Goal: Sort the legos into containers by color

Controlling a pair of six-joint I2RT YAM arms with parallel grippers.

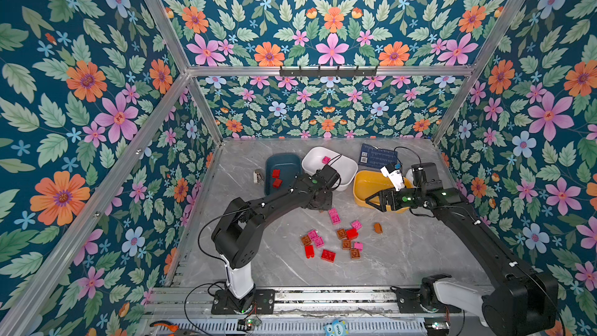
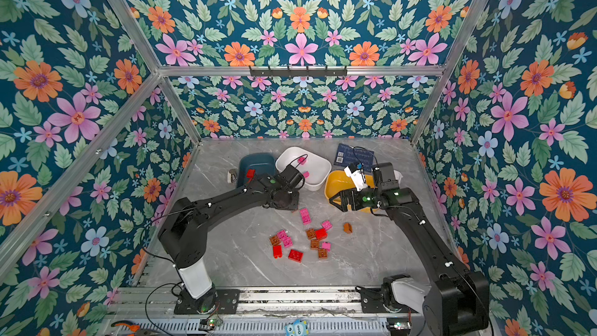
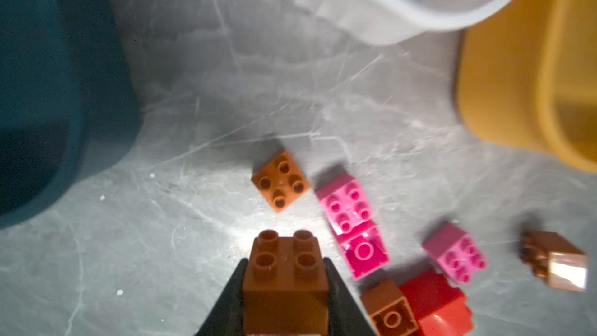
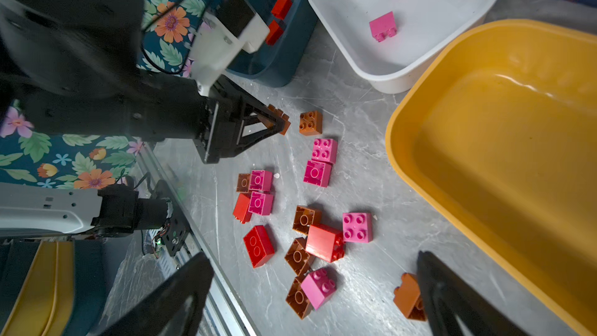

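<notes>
An orange-brown brick (image 3: 284, 298) sits between the fingers of my left gripper, which is shut on it above the table. Just beyond it on the table lies another orange-brown brick (image 3: 281, 181). Two pink bricks (image 4: 324, 149) lie end to end close by. My right gripper (image 1: 372, 201) stands open and empty beside the yellow bin (image 4: 404, 149). Below it lies an orange-brown brick (image 4: 408, 297). A mixed cluster includes a red brick (image 4: 324, 242) and a pink brick (image 4: 357, 227). Two red bricks (image 1: 276, 173) are in the dark blue bin (image 1: 268, 180); pink bricks (image 4: 383, 26) lie in the white bin (image 4: 348, 43).
Red, pink and brown bricks (image 4: 259, 245) lie in the front-middle area. A dark blue printed card (image 1: 376, 156) is behind the yellow bin. A small object (image 1: 258, 176) stands left of the blue bin. Bare table shows at the far left and front right.
</notes>
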